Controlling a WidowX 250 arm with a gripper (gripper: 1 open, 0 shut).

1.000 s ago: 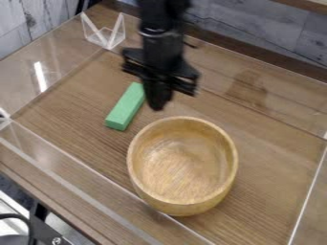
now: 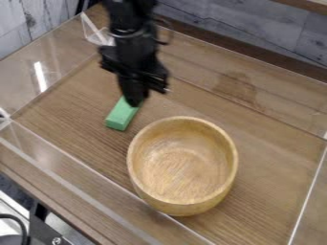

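A green rectangular block (image 2: 122, 113) lies on the wooden table, left of a large round wooden bowl (image 2: 181, 165), which looks empty. My dark gripper (image 2: 141, 84) hangs just above and behind the block, pointing down. Its fingertips are blurred, so I cannot tell how far apart they are or whether they touch anything.
Bare table (image 2: 266, 115) spreads to the right and to the left of the block. Dark cables show past the table's edge at the lower left.
My gripper has moved left, toward the area over the green block. The block and the bowl look unmoved.
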